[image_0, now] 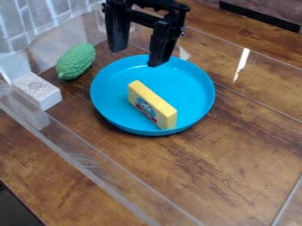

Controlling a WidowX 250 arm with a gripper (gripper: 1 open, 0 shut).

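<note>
A black gripper (pixel 144 44) hangs from the top of the view over the back rim of a blue plate (pixel 189 95). Its two dark fingers stand apart, with nothing visible between them. A yellow box (pixel 153 105) with a printed side lies in the plate, below and clear of the gripper.
A green bumpy object (pixel 76 62) lies left of the plate, and a white block (pixel 37 90) sits at the far left by clear plastic. The wooden table (pixel 224 177) is free to the right and front.
</note>
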